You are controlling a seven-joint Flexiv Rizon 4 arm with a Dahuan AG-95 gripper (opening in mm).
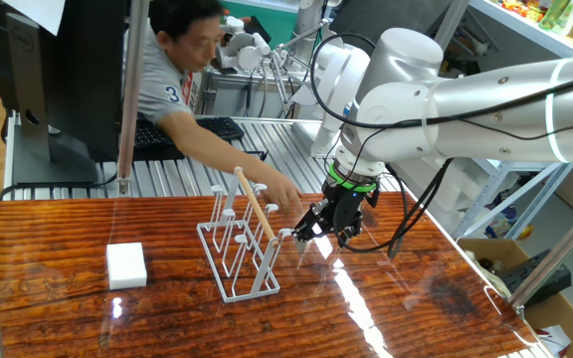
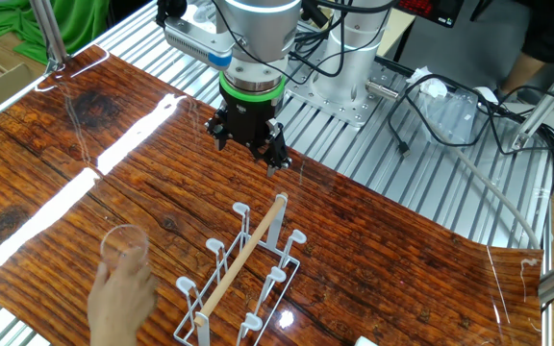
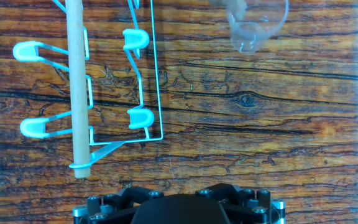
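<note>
My black gripper (image 2: 247, 157) hangs above the table behind one end of the rack, its two fingers spread wide with nothing seen between them. In the wrist view, the gripper shows along the bottom edge. The white wire rack (image 2: 293, 274) has a wooden bar (image 2: 243, 257) along its top and several white-tipped prongs; no cup hangs on it. Beside the rack, a person's hand (image 2: 123, 303) is at a clear glass (image 2: 125, 234). That glass (image 3: 257, 31) appears at the top of the wrist view, partly cut off.
A white block (image 1: 126, 266) lies on the wood-patterned table (image 1: 48, 308), on the far side of the rack from my arm. A person (image 1: 182, 70) leans in with one arm over the table. Metal posts stand at the table's corners.
</note>
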